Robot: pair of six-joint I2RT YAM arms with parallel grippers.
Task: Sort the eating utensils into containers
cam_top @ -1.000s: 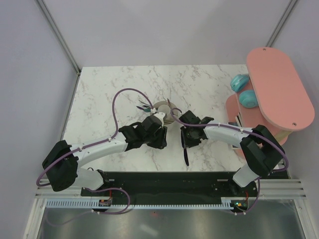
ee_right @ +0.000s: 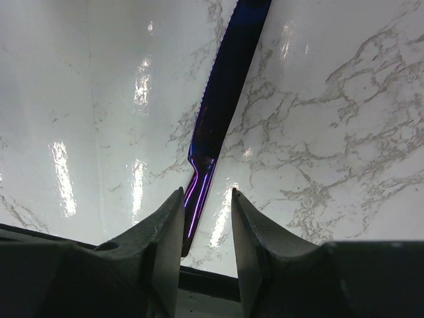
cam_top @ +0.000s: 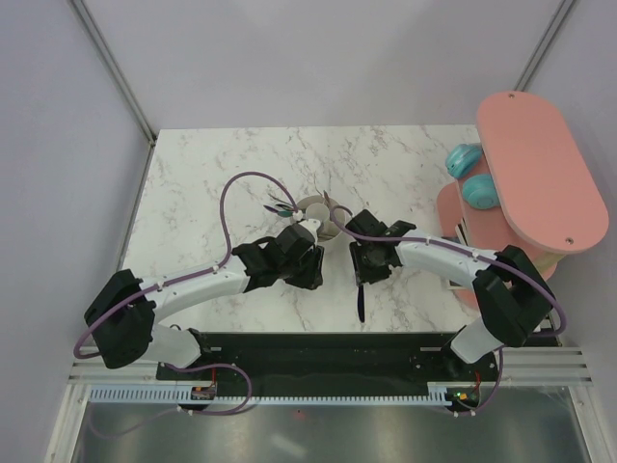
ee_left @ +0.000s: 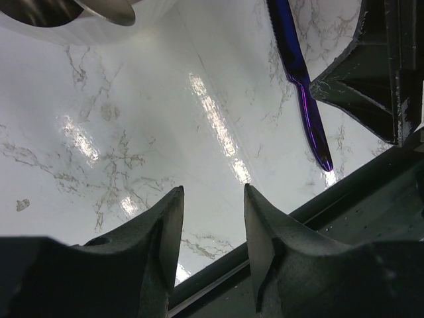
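A dark blue-purple knife point(cam_top: 361, 304) lies on the marble table near its front edge. My right gripper is open above its handle end; in the right wrist view the handle passes partly behind the left finger point(ee_right: 173, 215), and nothing is gripped. To the left, my left gripper stands open over bare table, with the knife point(ee_left: 313, 122) off to its upper right. Behind both grippers, round light containers point(cam_top: 331, 231) hold several utensils point(cam_top: 281, 206), their handles sticking out; the left arm partly covers them.
A pink rack point(cam_top: 545, 174) with teal items point(cam_top: 480, 191) takes up the right side. Part of the right gripper's black body point(ee_left: 371, 73) shows close by in the left wrist view. The table's left and back areas are otherwise clear.
My right gripper has shifted slightly to the right. The knife now lies straighter, pointing more directly toward the front edge. The left gripper has stayed nearly still.
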